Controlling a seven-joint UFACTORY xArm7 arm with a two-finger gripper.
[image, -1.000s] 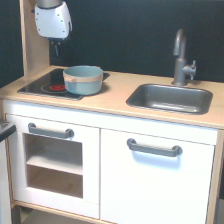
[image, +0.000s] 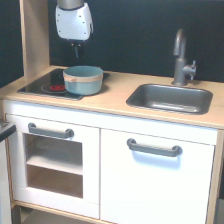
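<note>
A teal pot (image: 84, 81) with a pinkish rim stands upright on the right part of the black stovetop (image: 45, 83). My gripper (image: 76, 50), under its white wrist housing, hangs above the pot with a clear gap between them. Its dark fingers are small against the black backdrop, so how far apart they stand is unclear. Nothing can be seen hanging from it.
A metal sink (image: 170, 98) is sunk into the right of the wooden counter (image: 118, 90), with a tall grey faucet (image: 181, 60) behind it. Bare counter lies between pot and sink. The white cabinet doors below have grey handles (image: 153, 148).
My gripper has moved to the right, from above the stovetop's left part to over the pot. The pot has stayed in place.
</note>
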